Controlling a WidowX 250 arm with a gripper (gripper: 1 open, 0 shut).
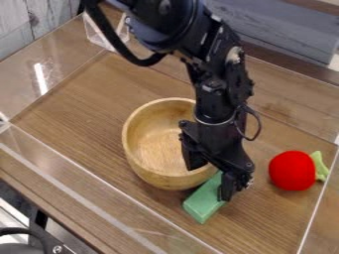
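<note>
My black gripper [220, 171] reaches down over the right rim of a tan bowl [146, 134]. Its fingertips are low, close to a green rectangular block [203, 205] lying on the table just outside the bowl's front right. The fingers appear apart, though the dark arm makes their exact spread hard to see. The bowl looks empty where visible; its back right part is hidden behind the arm.
A red round object with a green top [290, 171] lies at the right. The wooden table [66, 119] is clear at the left. A clear container [99, 28] stands at the back left, near a grey wall.
</note>
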